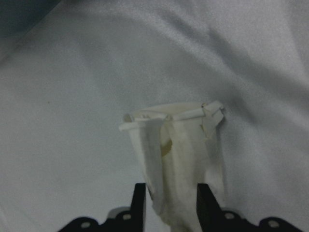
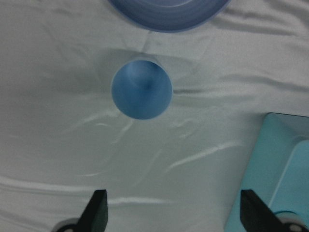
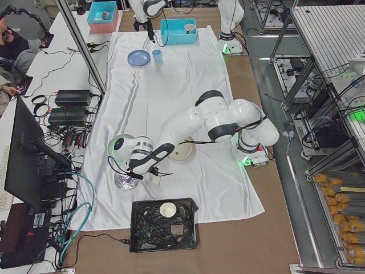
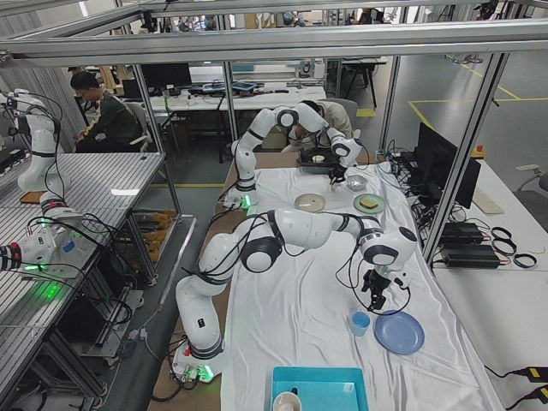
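A crumpled white paper item (image 1: 188,159) lies on the cloth; my left gripper is open over it, fingertips apart on either side of its lower part. In the camera left view this gripper (image 3: 153,171) is near the silver bowl (image 3: 124,182). My right gripper is open above the cloth, beside a blue cup (image 2: 141,89), a blue plate (image 2: 169,21) and a light-blue bin (image 2: 260,159) holding a cup.
A green plate (image 4: 369,203), a beige plate (image 4: 310,202) and a black tray (image 3: 162,228) with a white bowl are near the left arm. The middle cloth is clear.
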